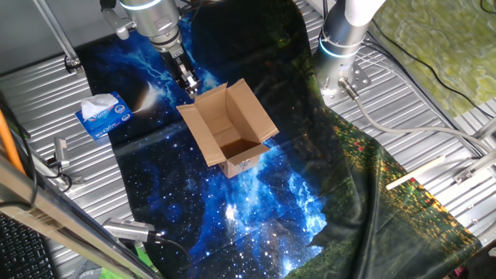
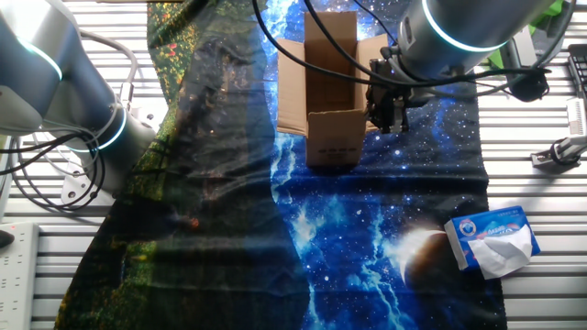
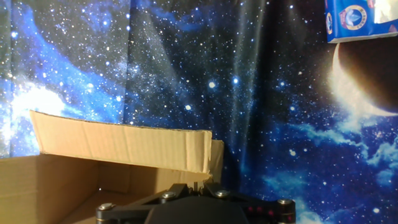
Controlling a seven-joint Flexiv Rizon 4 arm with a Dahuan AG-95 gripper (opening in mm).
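An open cardboard box (image 1: 226,124) stands on the star-printed cloth with its flaps spread outward. Close by one corner of it, my gripper (image 1: 192,88) points down at the flap edges. From the wrist camera, the box's near flap (image 3: 124,142) stretches across the lower left, and the gripper shows at the bottom edge with its fingertips together. Nothing shows between them, though whether they touch the cardboard I cannot tell. In the second exterior view the gripper (image 2: 389,108) hangs beside the box (image 2: 334,137), partly behind dark cables. The part of the box floor in view looks bare.
A blue tissue box (image 1: 104,116) sits at the cloth's edge, well apart from the box. My own arm's base (image 1: 339,66) stands on the opposite side. Folds ripple the dark cloth (image 1: 341,201); its starry part around the box is mostly clear.
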